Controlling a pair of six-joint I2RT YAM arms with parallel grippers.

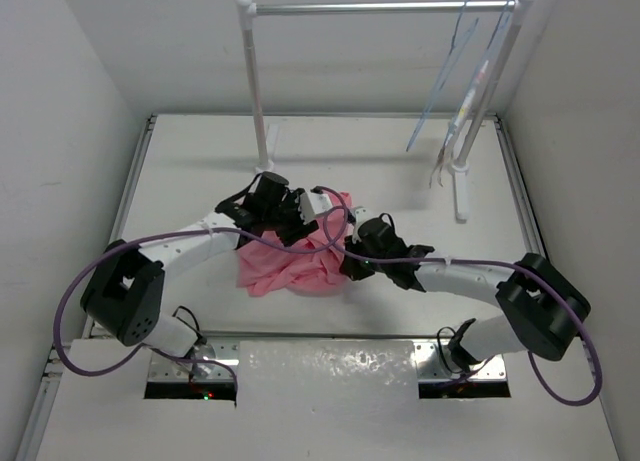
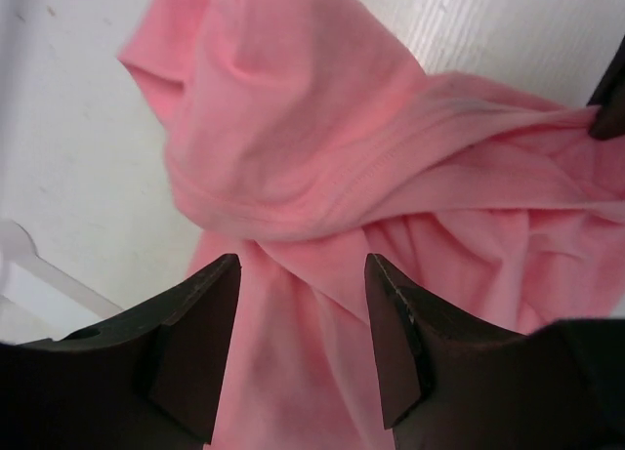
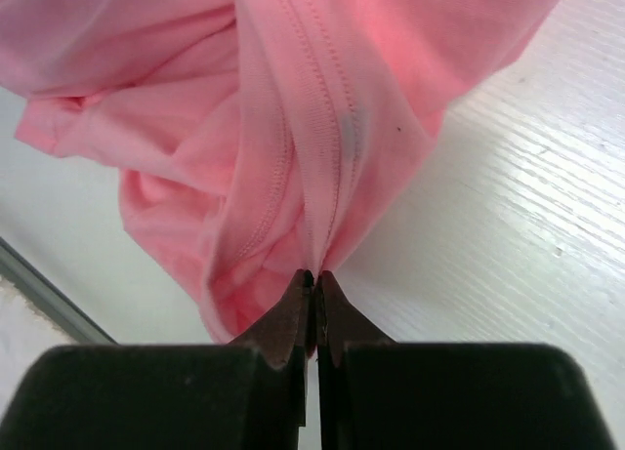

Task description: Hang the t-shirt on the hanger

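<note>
The pink t-shirt [image 1: 285,268] lies crumpled and folded on the white table. My right gripper is shut on a hemmed edge of it, and the cloth runs down between the fingertips in the right wrist view. My left gripper is part open over the shirt, its two fingers apart with pink cloth showing beyond the gap and nothing clearly pinched. The right gripper's dark fingers [image 2: 610,113] show at the right edge of the left wrist view, on the stretched fabric. Blue hangers [image 1: 435,91] hang from the rack at the upper right.
A white rack with a metal bar [image 1: 385,8] spans the back, its left post [image 1: 255,91] close behind the left arm. The two grippers are near each other over the shirt. Bare table [image 1: 385,146] lies behind it.
</note>
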